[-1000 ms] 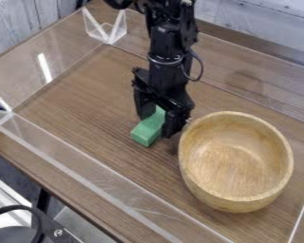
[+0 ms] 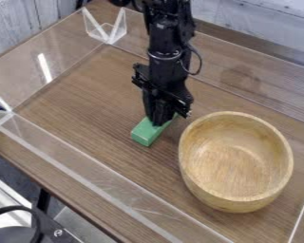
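Note:
A black robot arm reaches down from the top centre to the wooden table, where its gripper [image 2: 160, 106] is poised at the upper end of a small green block [image 2: 149, 132]. The fingers look close together over the block; whether they touch it is unclear, and nothing shows clearly between them.
A large tan wooden bowl [image 2: 235, 161] takes up the right front of the table. A clear plastic V-shaped object [image 2: 106, 27] stands at the back left. The middle and left of the table are clear except for the green block and the clear V-shaped stand. Black cables lie at the bottom left corner.
The gripper has risen slightly and drawn inward from its wider spread over the block, uncovering more of the block's top. The block looks to be in about the same place.

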